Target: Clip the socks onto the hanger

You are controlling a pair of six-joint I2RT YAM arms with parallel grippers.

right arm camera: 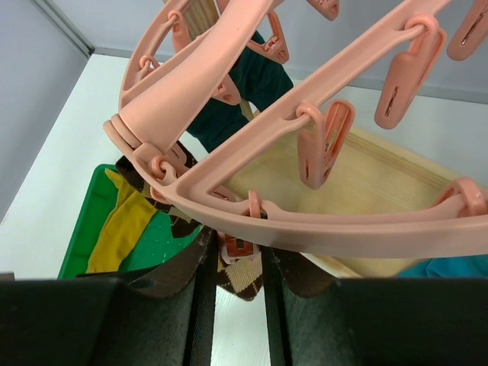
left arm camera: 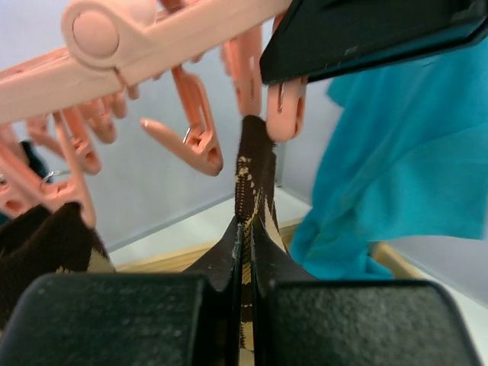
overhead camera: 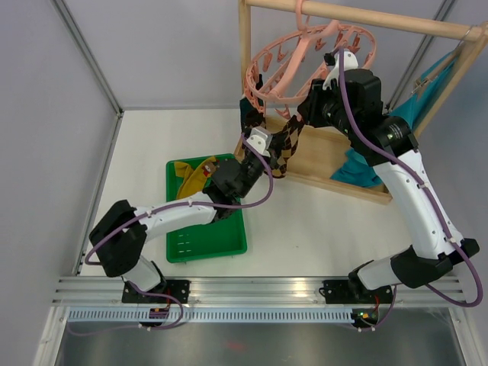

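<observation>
The pink round hanger (overhead camera: 305, 67) hangs from a wooden bar. Below its front rim is a brown-and-tan checkered sock (left arm camera: 255, 171), its top close to a pink clip (left arm camera: 287, 107); whether that clip bites the cloth cannot be made out. My left gripper is shut on this sock, the cloth bunched at its fingertips. My right gripper is shut on the clip at the rim. Another checkered sock (left arm camera: 49, 248) hangs at the left, beside a dark teal sock (right arm camera: 267, 72).
A green basket (overhead camera: 206, 255) holds a yellow sock (overhead camera: 194, 181). The wooden stand's base (overhead camera: 324, 156) lies below the hanger, with blue cloth (overhead camera: 355, 169) at its right. Several empty clips line the hanger. White table surface is bare at left and front.
</observation>
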